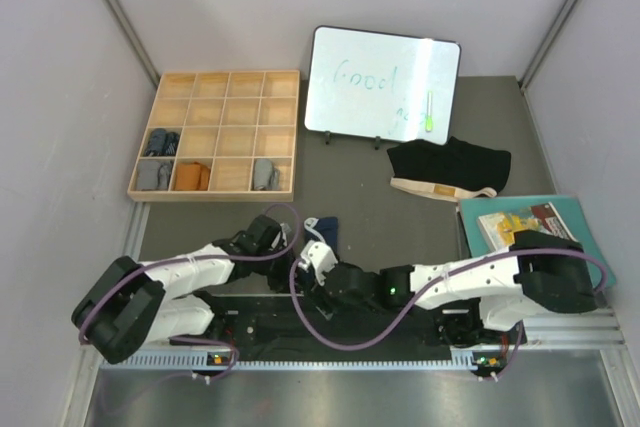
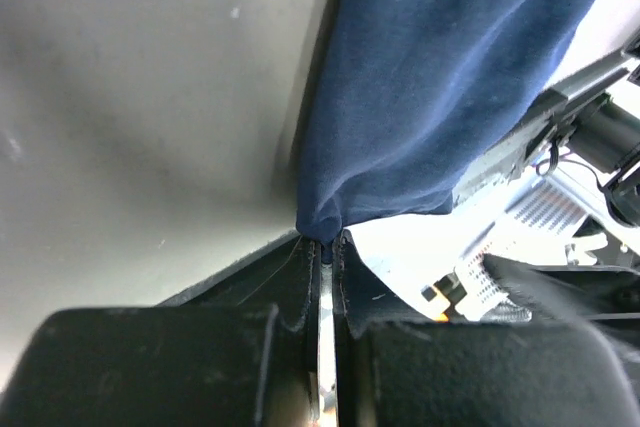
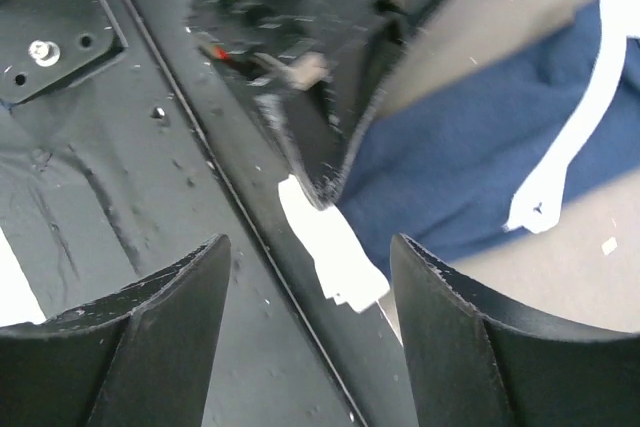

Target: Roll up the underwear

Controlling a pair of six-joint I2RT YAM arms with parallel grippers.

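Folded into a narrow strip, the navy underwear [image 1: 327, 231] lies at the front middle of the table, mostly covered by the arms from above. In the left wrist view, my left gripper is shut on an edge of the navy cloth [image 2: 430, 77]. My right gripper stands open close to the front end of the cloth, nothing between its fingers. That end carries a white band [image 3: 330, 247], and a second white strip [image 3: 570, 137] crosses the navy part [image 3: 470, 162] farther along. The left gripper's fingers [image 3: 325, 172] touch the cloth beside the white band.
A wooden compartment box [image 1: 225, 197] at the back left holds several rolled garments. Black underwear [image 1: 450, 162] lies at the right, near a whiteboard [image 1: 375, 87] and a teal box [image 1: 570, 217]. Below the white band runs the table's front edge [image 3: 240, 202].
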